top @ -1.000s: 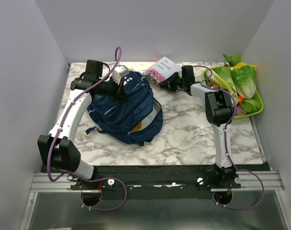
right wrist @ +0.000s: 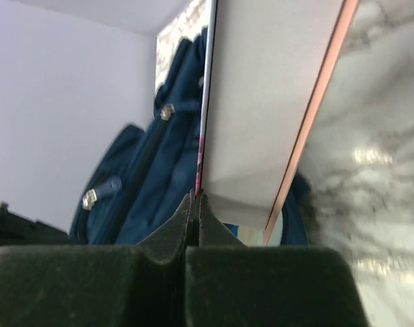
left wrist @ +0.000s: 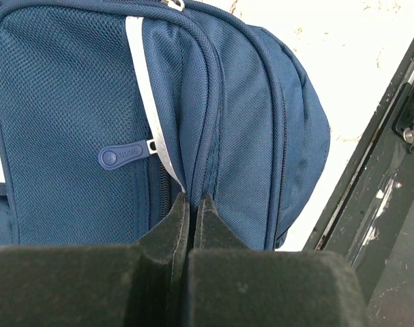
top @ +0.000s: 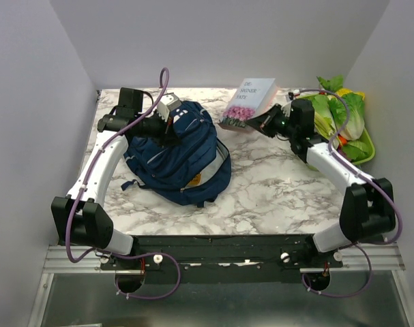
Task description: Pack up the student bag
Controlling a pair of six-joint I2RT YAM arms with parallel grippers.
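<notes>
A blue backpack (top: 193, 170) lies on the left of the marble table, its zips and fabric filling the left wrist view (left wrist: 70, 102). My left gripper (top: 168, 135) rests on it, fingers shut at a fold of fabric; whether cloth is pinched between them is hard to tell. A white book with pink flowers, "Designer Fate" (top: 247, 102), is raised right of the bag, with my right gripper (top: 254, 124) shut on its edge. The right wrist view shows the book's board (right wrist: 268, 95) rising from between the fingertips.
A green basket of vegetables (top: 363, 153) stands at the right back. The marble table (top: 268, 197) is clear in front of the book. Grey walls border the back and sides.
My right gripper has moved toward the front and right and raised the book, which now looks larger in the top view. The left arm and backpack are nearly unchanged.
</notes>
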